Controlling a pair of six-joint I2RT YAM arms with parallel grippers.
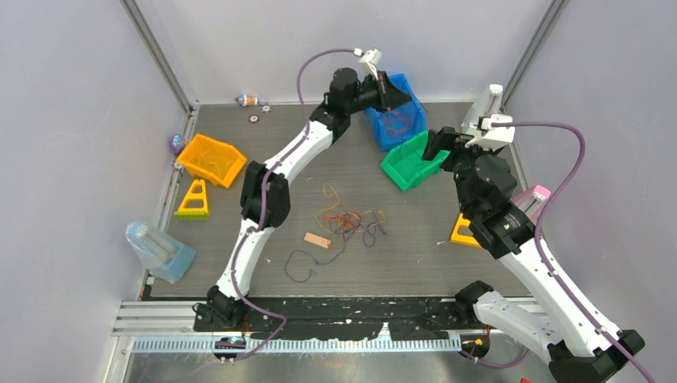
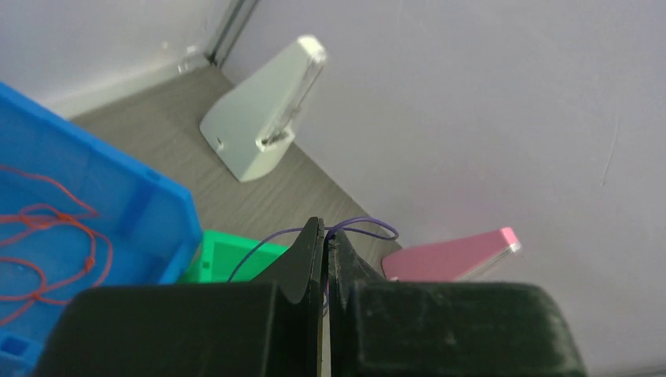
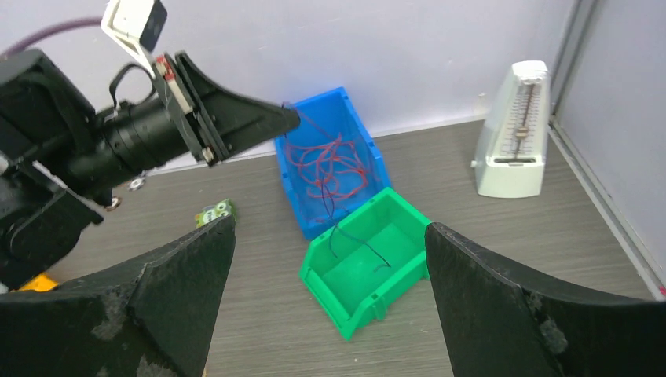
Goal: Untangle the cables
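A purple cable [image 2: 363, 221] is pinched between the fingertips of my left gripper, which is shut. In the right wrist view, dark strands of this cable [image 3: 357, 239] hang below the left gripper over the green bin [image 3: 310, 280] and the edge of the blue bin [image 3: 287, 192]. Red cable [image 3: 336, 169] lies coiled inside the blue bin. A tangle of yellow, red and dark cables [image 1: 347, 222] rests mid-table, one dark end trailing toward the front. Over the green bin my right gripper [image 1: 432, 146] is open, nothing between its fingers.
An orange bin [image 1: 211, 159] and a yellow triangle [image 1: 194, 199] stand at the left. A white metronome [image 3: 514, 129] is at the back right, with a pink one [image 2: 448, 258] nearer. A wooden block [image 1: 317, 240] lies beside the tangle.
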